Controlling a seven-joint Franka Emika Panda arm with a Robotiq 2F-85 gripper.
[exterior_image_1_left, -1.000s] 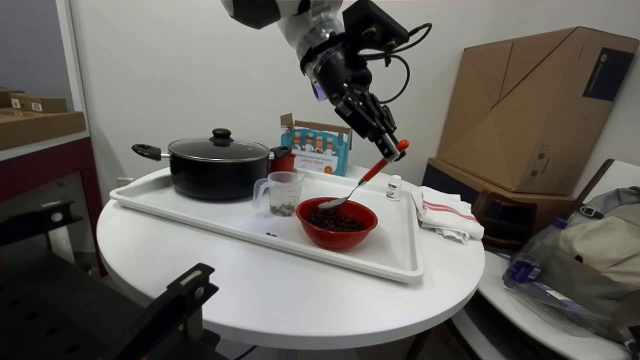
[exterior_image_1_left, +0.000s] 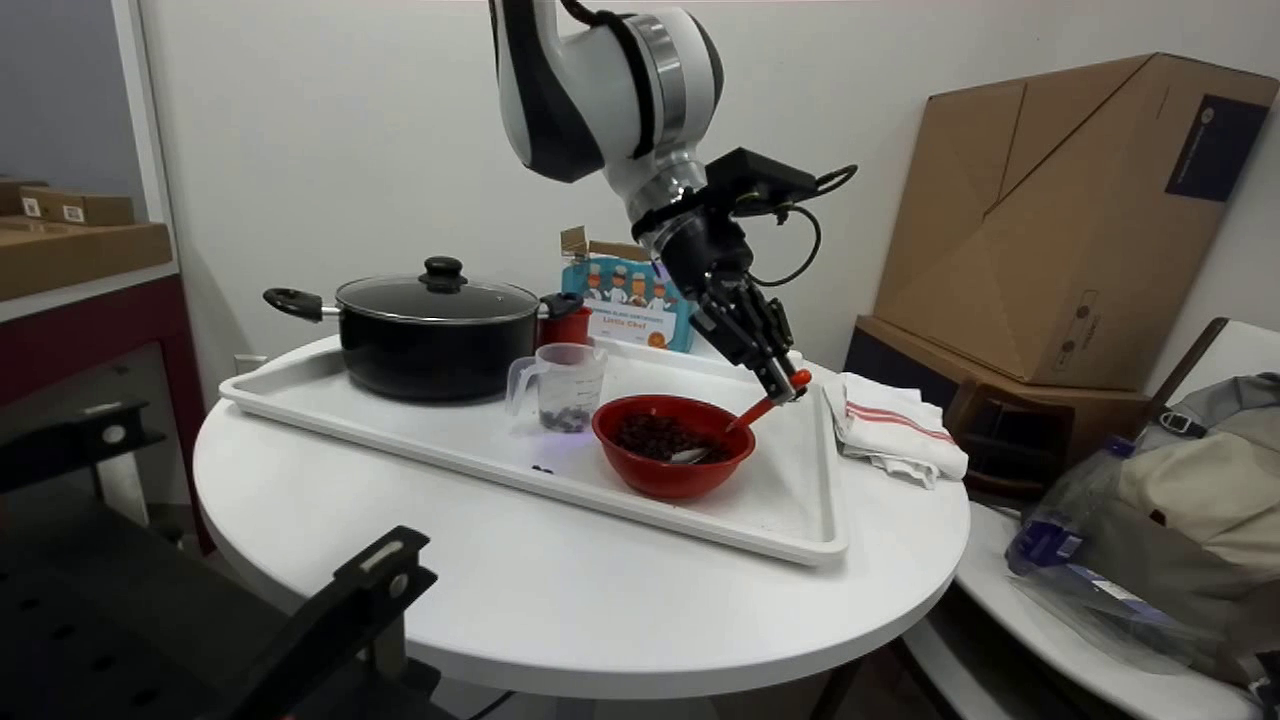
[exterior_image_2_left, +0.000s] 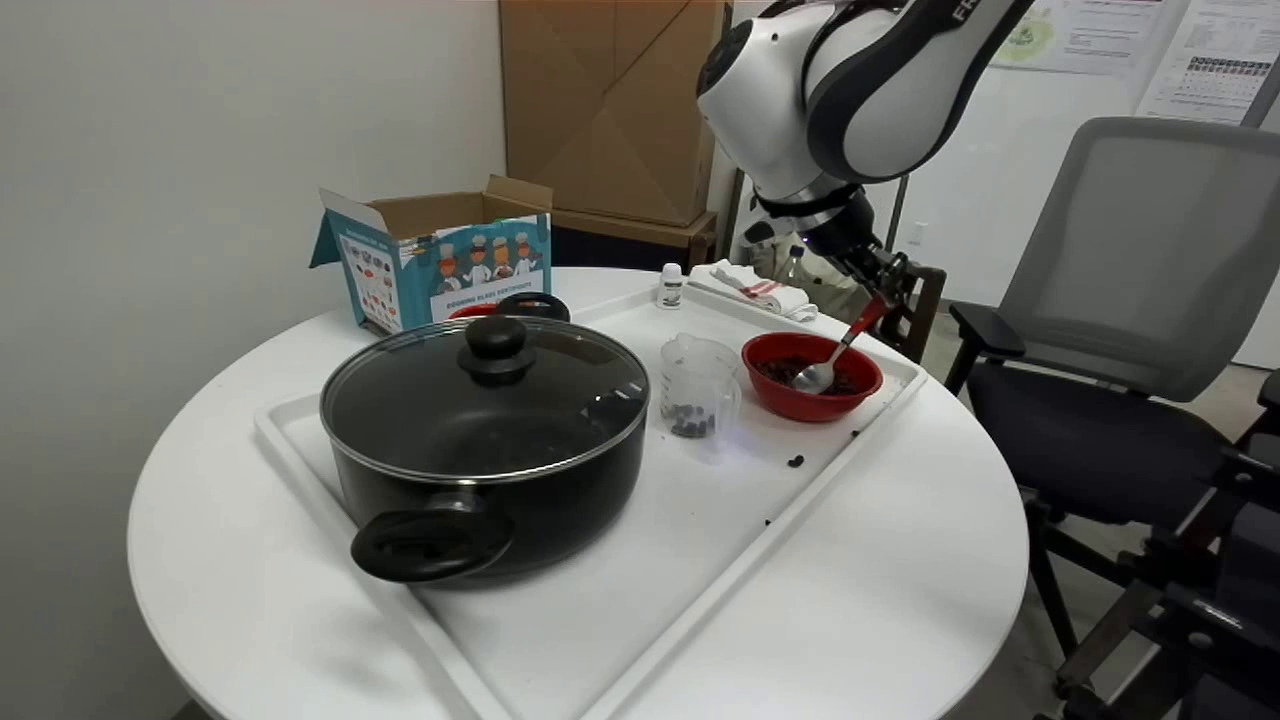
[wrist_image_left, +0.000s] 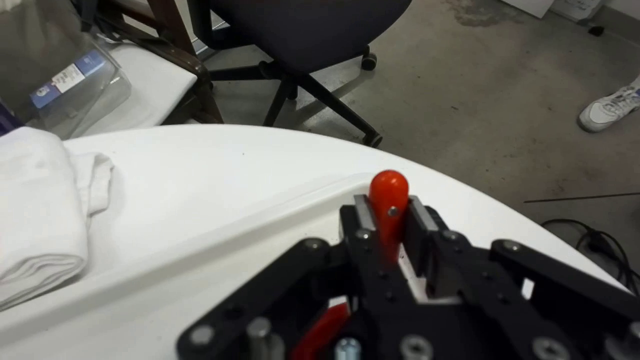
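Observation:
My gripper is shut on the red handle of a spoon (exterior_image_1_left: 764, 409); in the wrist view the handle's rounded end (wrist_image_left: 390, 183) pokes up between the finger pads. The handle slants down to a metal spoon head (exterior_image_2_left: 813, 379), which rests among dark beans (exterior_image_1_left: 654, 434) inside a red bowl (exterior_image_1_left: 672, 480). Just left of the bowl, in exterior view 1, a clear measuring cup (exterior_image_1_left: 569, 382) holds a few dark beans at its bottom. The wrist view shows only a small part of the red bowl (wrist_image_left: 321, 333), low behind the gripper.
A lidded black pot (exterior_image_1_left: 438, 348) fills the left of the white tray (exterior_image_1_left: 396, 432). Behind stands a blue carton (exterior_image_1_left: 624, 300). A white bottle (exterior_image_2_left: 669, 287) and a folded towel (exterior_image_1_left: 894, 428) lie beyond the bowl. A few stray beans (exterior_image_2_left: 795, 461) dot the tray.
My gripper has come down with the spoon. Its head went from the bowl's back rim, above the beans, down into them toward the front right. The arm now hides the white bottle.

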